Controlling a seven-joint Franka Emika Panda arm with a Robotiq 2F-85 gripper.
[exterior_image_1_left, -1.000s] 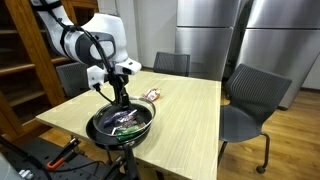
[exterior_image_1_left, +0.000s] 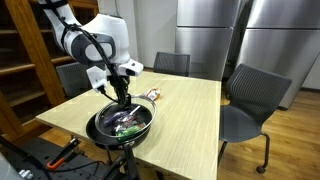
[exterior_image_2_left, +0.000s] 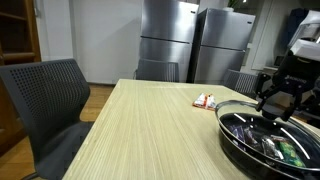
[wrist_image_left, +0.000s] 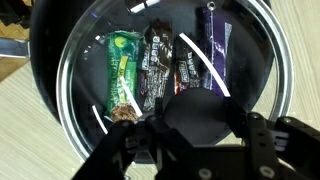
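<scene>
A clear glass lid with a metal rim (wrist_image_left: 69, 112) and a round black knob (wrist_image_left: 197, 117) fills much of the wrist view. My gripper is shut on that knob, one finger to each side. Beneath the glass is a black pot (exterior_image_2_left: 238, 150), holding several wrapped snack bars, among them a green one (wrist_image_left: 123, 68) and a purple one (wrist_image_left: 214, 42). The lid is over the pot, its rim somewhat off-centre from the pot's wall in the wrist view. Whether the rim touches the pot all round, I cannot tell.
A small red and white packet (exterior_image_2_left: 204, 101) lies on the light wooden table (exterior_image_1_left: 190, 125) beyond the pot. Much of the tabletop is bare. Dark chairs (exterior_image_1_left: 245, 108) stand around it.
The gripper and lid have shifted only slightly over the pot, and the bars under the glass show a little differently. The grip on the knob appears unchanged.
</scene>
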